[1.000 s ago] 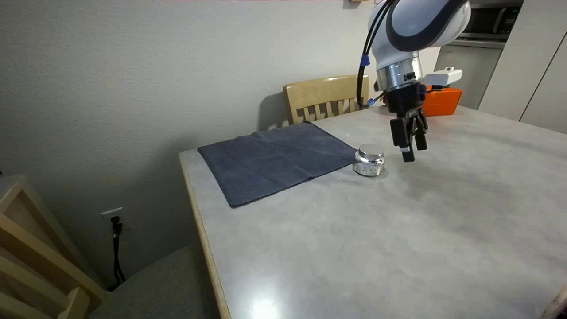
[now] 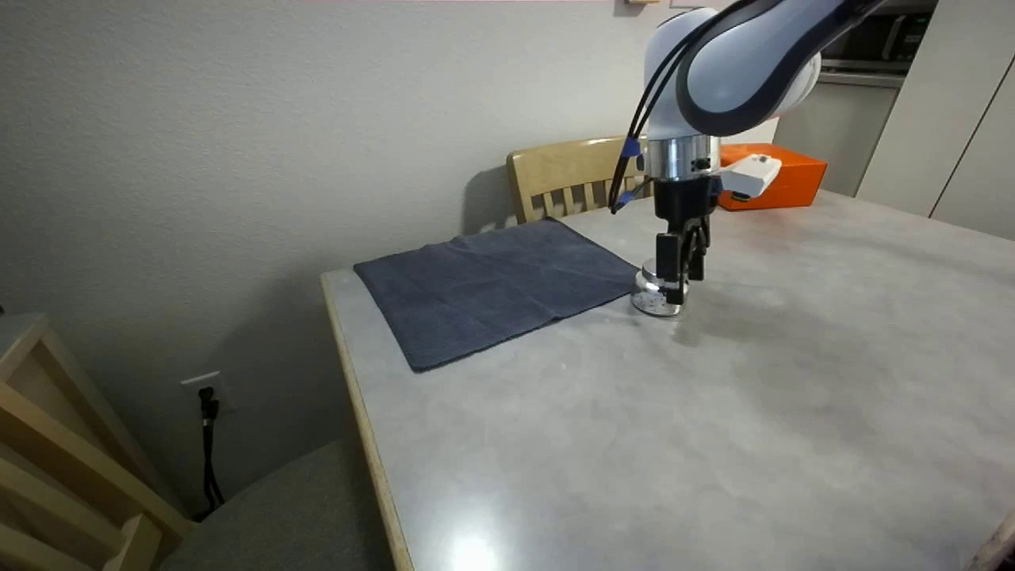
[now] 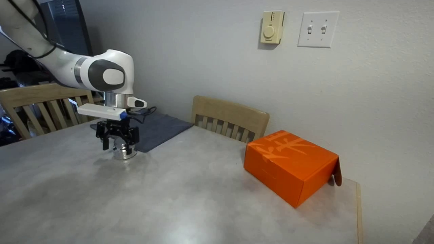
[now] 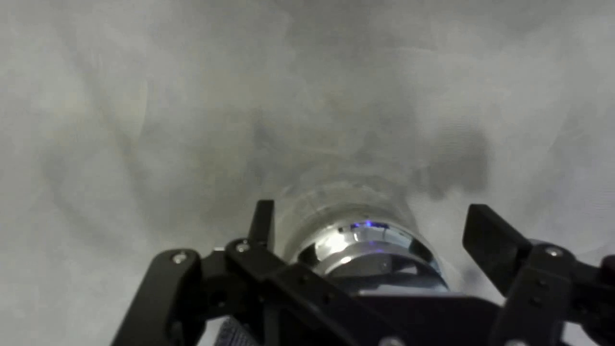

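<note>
A small glass jar with a silver lid (image 2: 653, 296) stands upright on the table, close to the corner of a dark blue cloth (image 2: 495, 285). My gripper (image 2: 681, 285) is open and lowered over the jar, pointing down. In exterior view 2 the jar (image 3: 122, 151) shows between and below the parted fingers of the gripper (image 3: 117, 148). From the wrist, the shiny lid (image 4: 369, 248) appears between the two fingers, nearer the left one, with a gap on the right. The lid's lower part is hidden behind the gripper body.
An orange box (image 3: 291, 162) sits on the table near the wall, well apart from the jar. Wooden chairs (image 3: 230, 116) stand at the table's edges. The grey tabletop (image 2: 714, 428) in front is bare.
Over the last second my gripper has moved left and slightly down in exterior view 1, from beside the jar to over it, and straightened to vertical. The jar and cloth have not moved.
</note>
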